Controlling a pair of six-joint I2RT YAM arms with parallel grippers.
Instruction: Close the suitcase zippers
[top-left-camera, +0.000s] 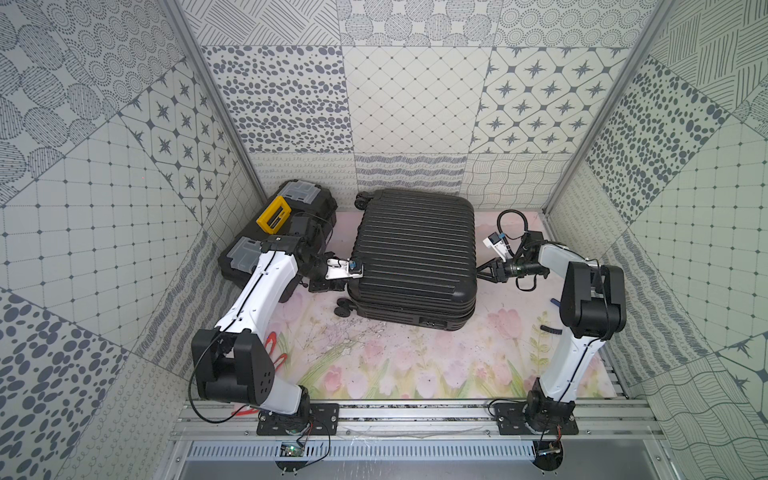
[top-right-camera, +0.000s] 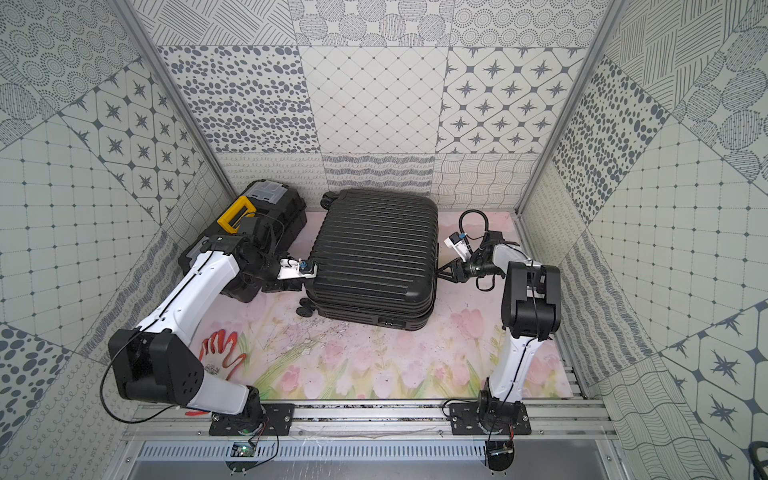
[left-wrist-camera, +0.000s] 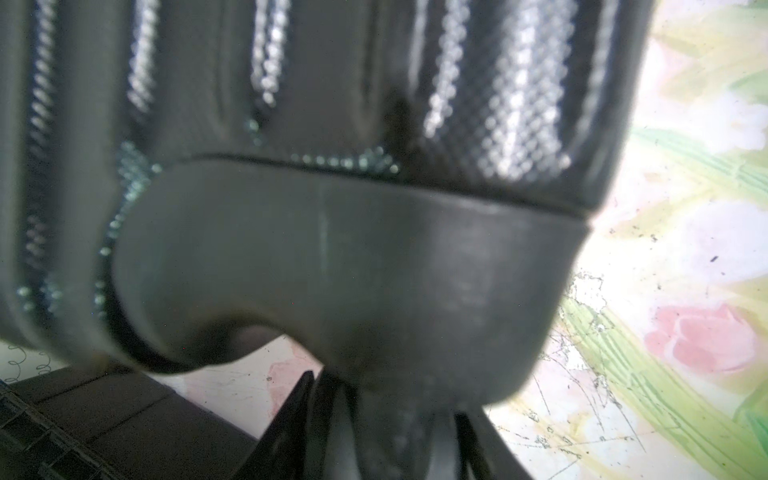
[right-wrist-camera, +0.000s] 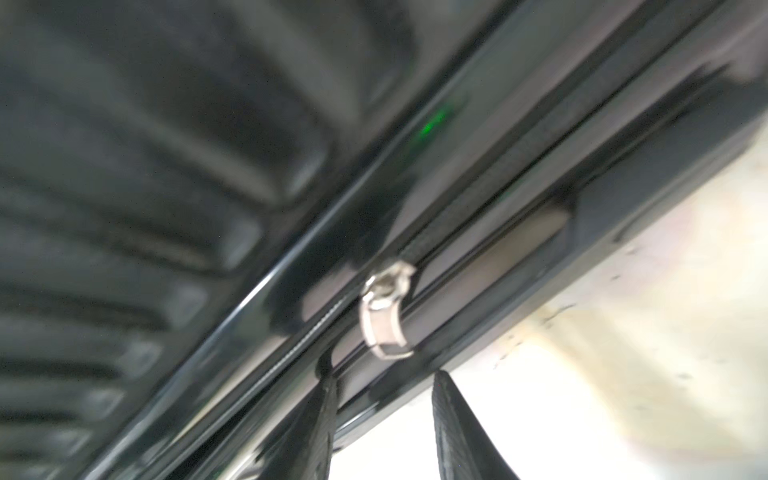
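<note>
The black ribbed suitcase (top-left-camera: 416, 248) lies in the middle. At its front left, my left gripper is shut on a dark corner fitting (left-wrist-camera: 360, 264), probably a wheel mount, close up in the left wrist view. My right gripper is at the suitcase's right side, its fingers apart and empty. Just beyond them in the right wrist view, a silver zipper pull (right-wrist-camera: 382, 324) hangs on the zipper track (right-wrist-camera: 512, 172). That view is blurred.
A black toolbox with a yellow handle (top-left-camera: 273, 214) stands at the left, behind my left arm. Red objects (top-right-camera: 224, 348) lie at the front left. The pink flowered surface (top-left-camera: 424, 360) is clear in front of the suitcase.
</note>
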